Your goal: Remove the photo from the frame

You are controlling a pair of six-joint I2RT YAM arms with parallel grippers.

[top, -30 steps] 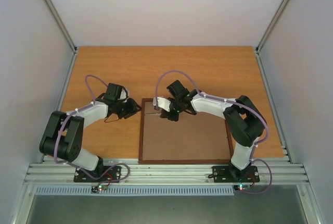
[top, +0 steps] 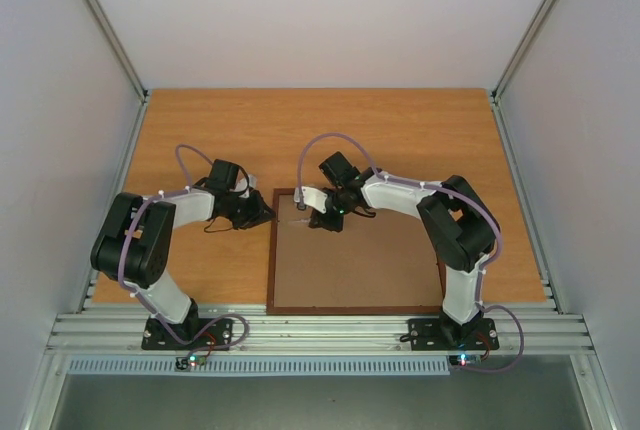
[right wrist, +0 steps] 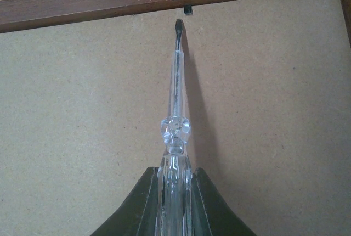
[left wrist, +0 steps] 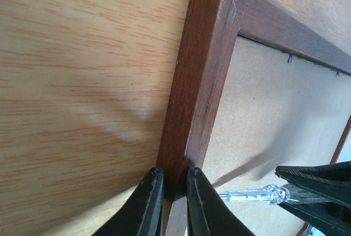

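The picture frame [top: 271, 270] lies back up, a brown backing board [top: 355, 265] inside its dark wooden rim. My left gripper is at the frame's left bar [left wrist: 192, 88], fingertips slightly apart with the bar between them; whether they press on it is unclear. My right gripper is shut on a clear screwdriver [right wrist: 175, 131] above the board. Its blade [right wrist: 179, 32] points at a small dark metal tab [right wrist: 188, 10] by the left bar's inner edge, with a short gap showing between. The photo is hidden.
More small tabs [left wrist: 290, 58] line the frame's far bar [left wrist: 290, 24]. Bare wooden table [top: 320, 135] extends behind the frame and to its left. Both arms reach in close together near its upper left corner.
Over the last second my left gripper has moved slightly right and down, up to the frame's left bar. The right arm has shifted slightly, its screwdriver still over the board.
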